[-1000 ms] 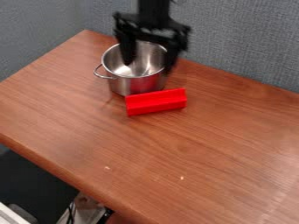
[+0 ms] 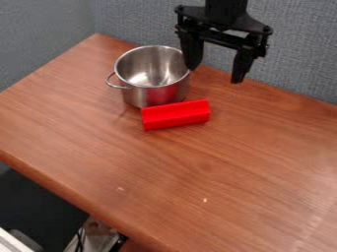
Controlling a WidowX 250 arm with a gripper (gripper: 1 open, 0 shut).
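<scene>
A steel pot [image 2: 149, 83] with side handles stands on the wooden table toward the back left. In front of it lies a long red block [image 2: 175, 114]. My black gripper [image 2: 216, 63] is open above and behind the pot's right side, with one finger near the pot's rim and the other over the table to the right. Nothing shows between its fingers.
The wooden table [image 2: 198, 192] is bare at the front and right. A grey padded wall [image 2: 303, 49] stands behind it. The table's front left edge drops to a dark floor.
My gripper has moved right from over the pot. The pot and red block look unmoved.
</scene>
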